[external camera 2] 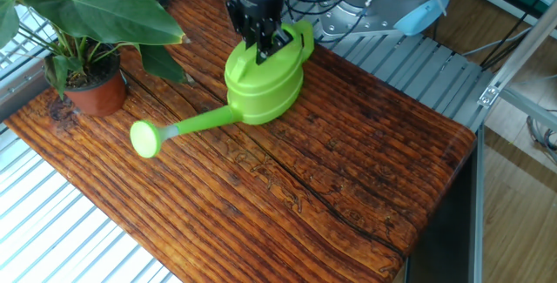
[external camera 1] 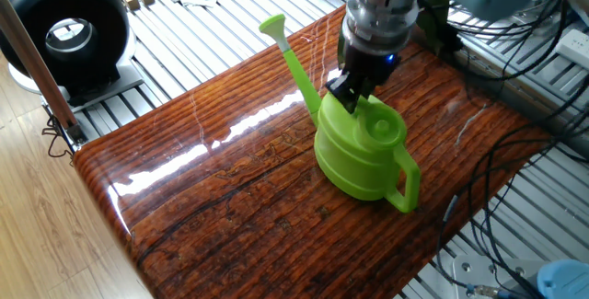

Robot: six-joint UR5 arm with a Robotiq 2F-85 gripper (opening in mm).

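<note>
A light green watering can point(external camera 1: 361, 159) is upright at the far part of the brown wooden table. Its long spout point(external camera 1: 301, 83) points to the back left in exterior view 1 and its side handle point(external camera 1: 411, 179) to the front right. From above, my gripper point(external camera 1: 353, 103) reaches down onto the can's top and is shut on the raised top part. In exterior view 2 the gripper point(external camera 2: 264, 50) covers part of the top of the watering can point(external camera 2: 265, 87). Whether the can's base touches the table is hard to tell.
A potted plant point(external camera 2: 97, 91) with broad leaves occupies a table corner, near the sprinkler head point(external camera 2: 146, 138). Black cables point(external camera 1: 479, 198) hang beside the table. Most of the wooden tabletop point(external camera 2: 348, 170) is clear.
</note>
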